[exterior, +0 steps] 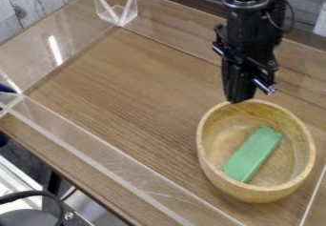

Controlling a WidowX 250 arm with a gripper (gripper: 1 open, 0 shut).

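Observation:
A green block (251, 154) lies inside a round tan bowl (211, 158) at the lower right. My gripper (241, 95) is shut above the bowl's back rim, nothing visible between its fingers, with the dark arm reaching down from the top right.
The wooden table (109, 106) is clear across the middle and left. A clear plastic V-shaped piece (114, 6) stands at the back left. A black cable or part is at the lower left corner.

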